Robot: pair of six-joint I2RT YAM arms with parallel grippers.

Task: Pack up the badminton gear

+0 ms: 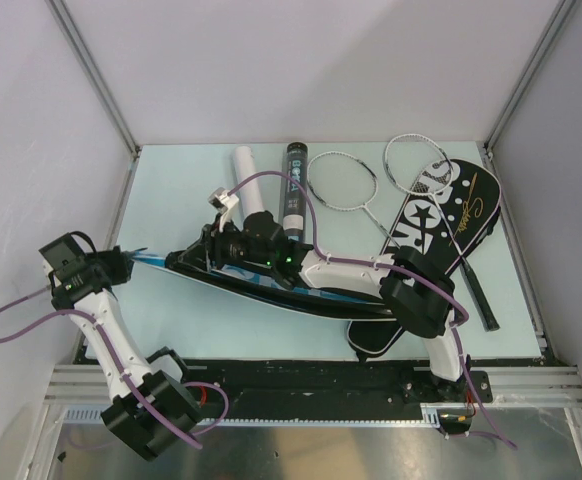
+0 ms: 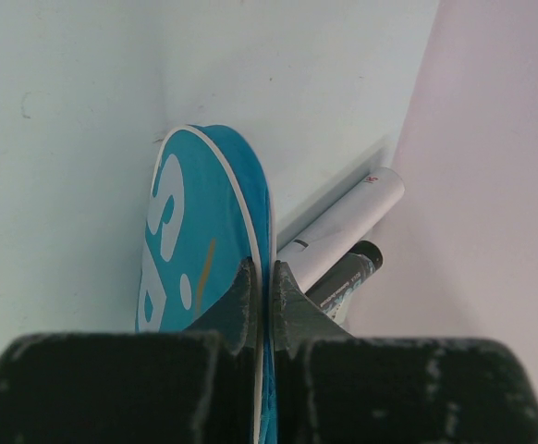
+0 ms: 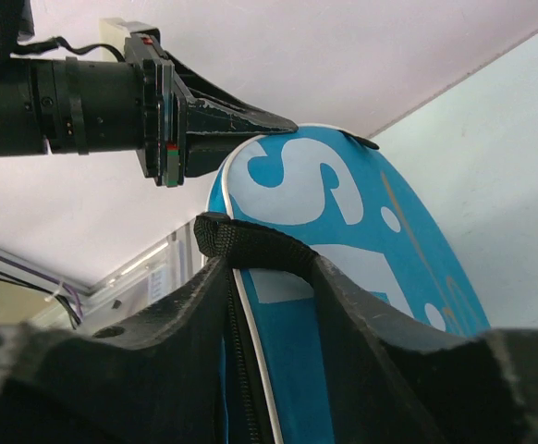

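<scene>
A long blue-and-black racket bag [image 1: 271,290] stretches across the front of the table, its narrow end raised at the left. My left gripper is shut on the edge of that blue end. Beside it, my right gripper has its fingers apart over the bag's zip side, with a black strap [image 3: 255,245] spanning between the fingertips. In the top view the right arm covers part of the bag. One racket [image 1: 342,182] lies at the back, and another racket [image 1: 419,187] rests partly across a black patterned bag [image 1: 461,200].
A white tube [image 1: 244,175] and a black tube [image 1: 296,175] lie near the back middle, partly behind the right arm. The table's back left and front left [image 1: 181,325] are otherwise clear.
</scene>
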